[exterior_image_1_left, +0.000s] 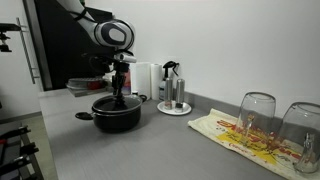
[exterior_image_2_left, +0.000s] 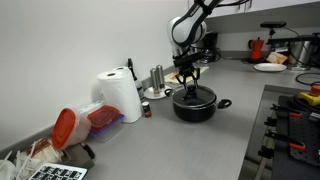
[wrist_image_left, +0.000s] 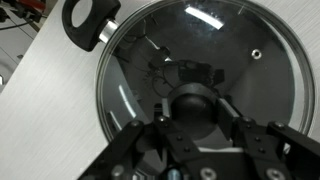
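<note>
A black pot (exterior_image_1_left: 118, 121) with two side handles stands on the grey counter, and its glass lid (wrist_image_left: 215, 52) covers it. In the wrist view the lid's round black knob (wrist_image_left: 192, 106) sits between the fingertips of my gripper, which is shut on it. From the side my gripper (exterior_image_2_left: 189, 84) points straight down over the middle of the lid. The lid appears to rest on the pot's rim; any small gap is too fine to make out. One pot handle (wrist_image_left: 90, 22) shows at the upper left of the wrist view.
Two upturned glass jars (exterior_image_1_left: 256, 112) stand on a patterned cloth (exterior_image_1_left: 240, 138) at the right. Behind the pot is a plate (exterior_image_1_left: 174, 109) with bottles. A dish rack (exterior_image_2_left: 45, 160) and plastic containers (exterior_image_2_left: 72, 127) occupy the other end. The counter's middle is clear.
</note>
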